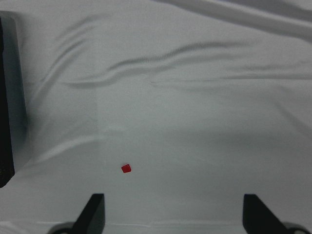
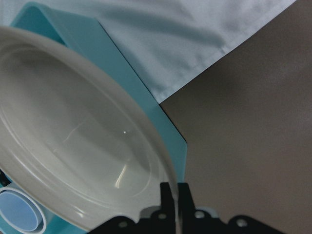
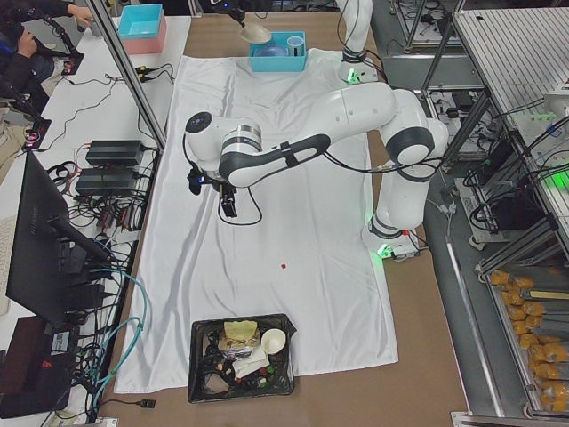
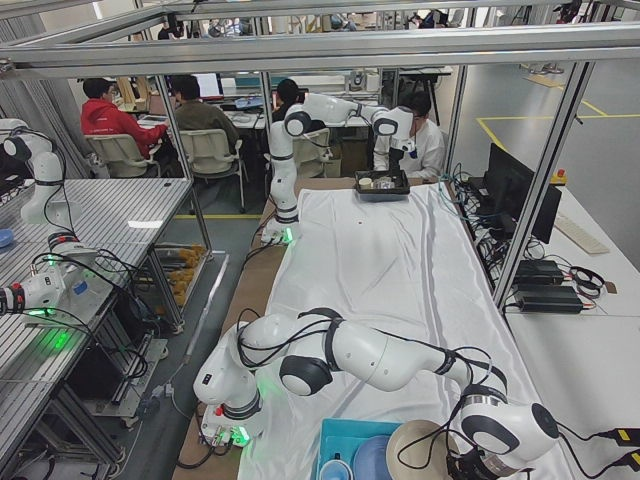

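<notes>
A pale oval plate (image 2: 73,126) (image 3: 254,35) is held at its rim by my right gripper, shut on it, above or at the side of a blue bin (image 3: 277,62). A blue plate (image 4: 371,457) and a cup (image 2: 19,210) are in the bin. My left gripper stands open over the white cloth (image 1: 204,122), nothing between its fingers, with a small red square (image 1: 126,168) lying below it.
A black crate (image 3: 200,360) with a bowl, packets and small items stands at the other end of the table. The cloth between the bins is mostly clear. Monitor and cables line one side.
</notes>
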